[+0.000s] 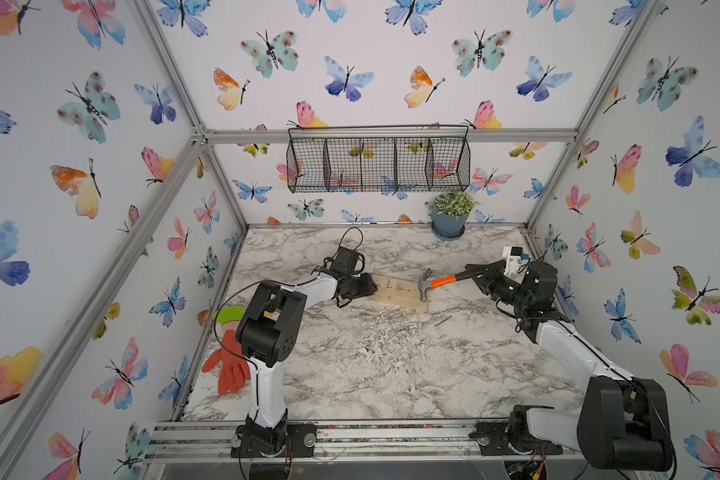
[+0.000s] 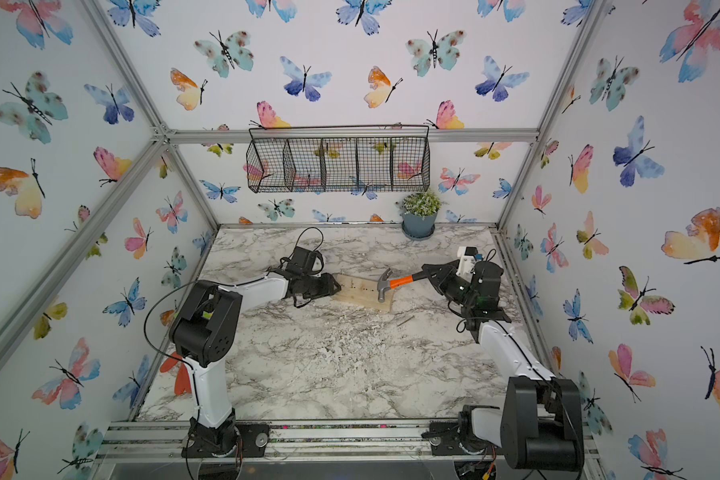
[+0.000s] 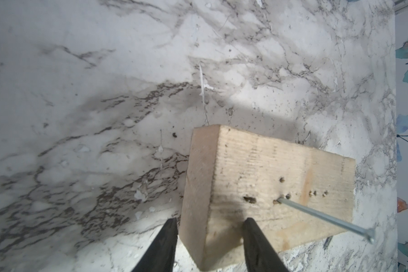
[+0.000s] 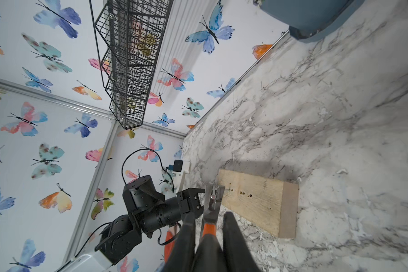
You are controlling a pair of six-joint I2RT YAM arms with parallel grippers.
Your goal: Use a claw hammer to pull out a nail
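Observation:
A pale wooden block point(image 3: 249, 163) lies on the marble table, a long nail point(image 3: 317, 213) standing out of it among several holes. My left gripper is open at the block's near left end, its fingers blurred in the left wrist view. My right gripper point(image 2: 430, 272) is shut on the orange-and-black handle of a claw hammer point(image 1: 425, 284), whose steel head is over the block's right end in both top views. In the right wrist view the head hides part of the block.
A potted plant point(image 1: 448, 212) stands at the back right, below a wire basket point(image 1: 378, 164) on the wall. An orange glove lies at the left front. Small debris covers the table in front of the block; the back is clear.

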